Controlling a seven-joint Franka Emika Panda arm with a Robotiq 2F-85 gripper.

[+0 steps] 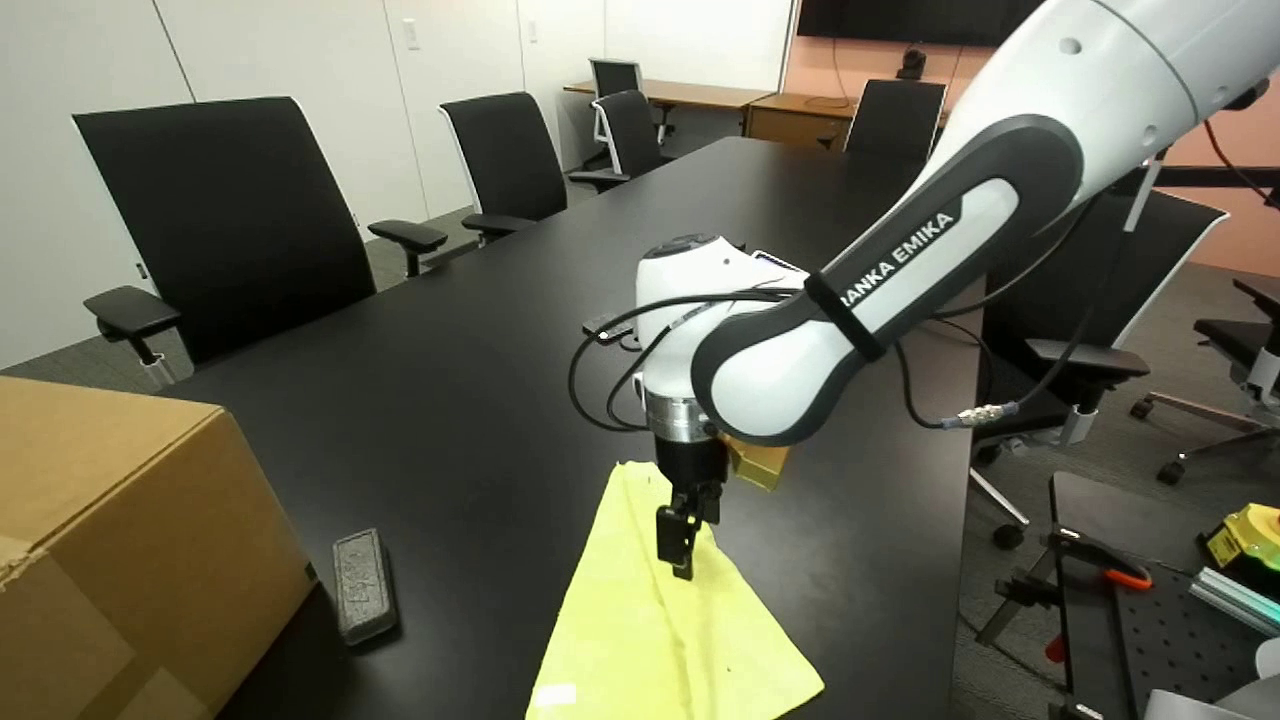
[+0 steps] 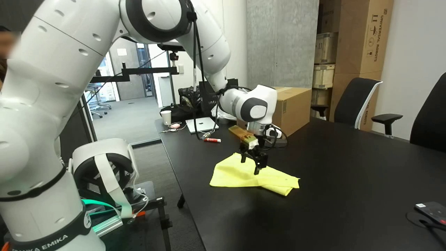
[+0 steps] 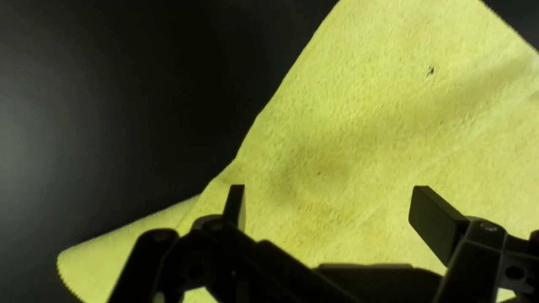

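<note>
A bright yellow cloth (image 1: 624, 624) lies on the black table with a crease running along it; one edge is folded, as the wrist view's cloth (image 3: 364, 141) shows at lower left. Over the cloth hangs my gripper (image 1: 678, 564), pointing down. Its two black fingers stand wide apart in the wrist view, the gripper open with only cloth surface visible below the gap. In exterior view 2 the gripper (image 2: 251, 165) is above the far part of the cloth (image 2: 234, 175). Whether the fingertips touch the fabric is hard to tell.
A cardboard box (image 1: 132, 540) and a dark eraser-like block (image 1: 363, 584) lie left of the cloth. A red marker (image 2: 212, 140), a laptop (image 2: 202, 124) and a white cup (image 2: 166, 117) sit near the table's edge. Much of the long table is bare.
</note>
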